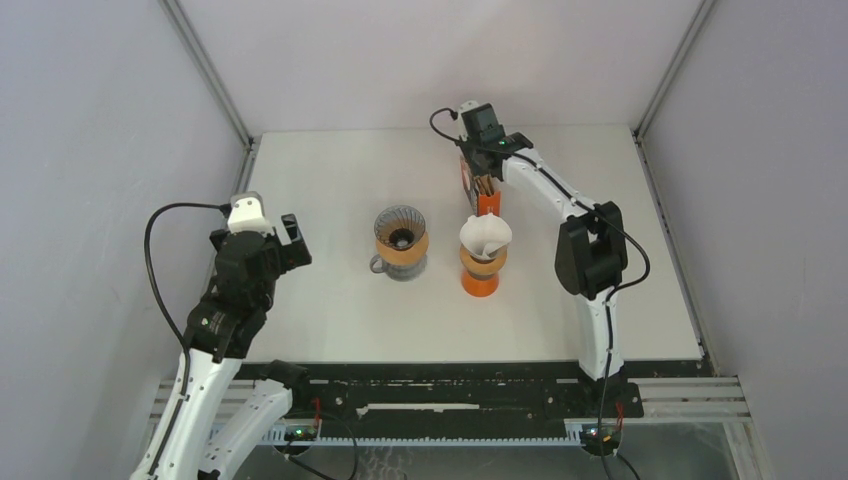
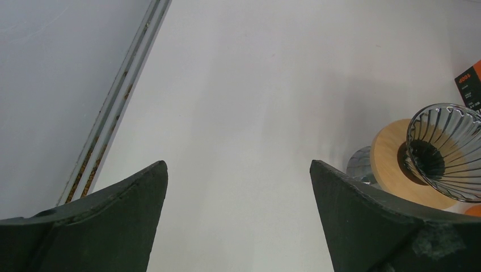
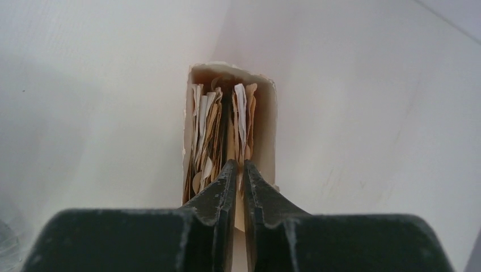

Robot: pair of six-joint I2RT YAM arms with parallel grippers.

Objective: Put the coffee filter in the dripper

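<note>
An orange box [image 1: 489,204] of paper coffee filters stands at the back right of the table. In the right wrist view, brown and white filters [image 3: 241,107] stand on edge inside it. Over this box my right gripper has its fingertips a narrow gap apart, close to the filter edges; whether any paper lies between them is unclear. The clear ribbed dripper [image 1: 402,222] sits empty on a wood-collared glass server. Off to the left, my left gripper is wide open with nothing between its fingers, clear of the dripper.
A second wood-collared vessel with an orange base [image 1: 480,284] stands in front of the filter box, holding a white cone [image 1: 486,235]. The left part of the tabletop [image 1: 320,180] is bare, as is the front right.
</note>
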